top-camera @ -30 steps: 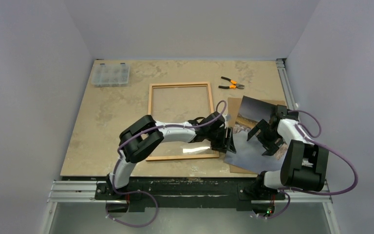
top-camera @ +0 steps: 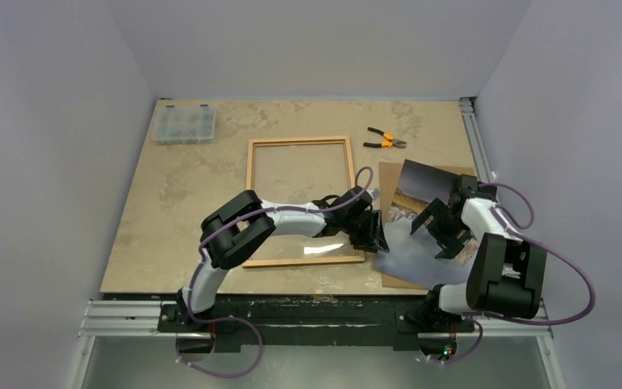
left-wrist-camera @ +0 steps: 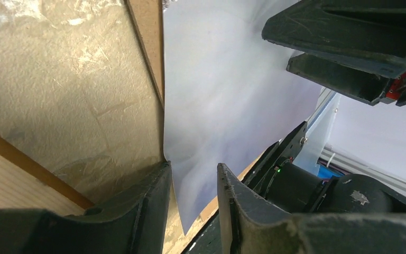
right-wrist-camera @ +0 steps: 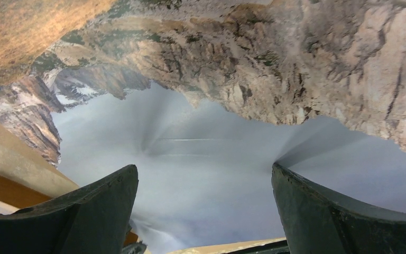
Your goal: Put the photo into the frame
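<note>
The photo [top-camera: 428,183], a mountain landscape with a pale blue-grey sky, lies askew over a brown backing board [top-camera: 390,185] on the right of the table. Its sky end is nearest the front. At the photo's left front corner is my left gripper, open, with the corner of the photo [left-wrist-camera: 217,106] showing between its fingers. My right gripper is open over the sky part, fingers apart and nothing gripped. Left of the photo lies the wooden frame [top-camera: 300,262] with a clear pane, partly hidden under my left arm.
Orange-handled pliers [top-camera: 386,139] lie behind the photo. A clear compartment box [top-camera: 185,126] stands at the back left. Bare tabletop [top-camera: 162,211] is free left of the frame. A metal rail [top-camera: 475,138] runs along the right edge.
My left gripper has shifted very slightly at the photo's corner, and its fingers look a little closer together. The right arm and the frame look unmoved.
</note>
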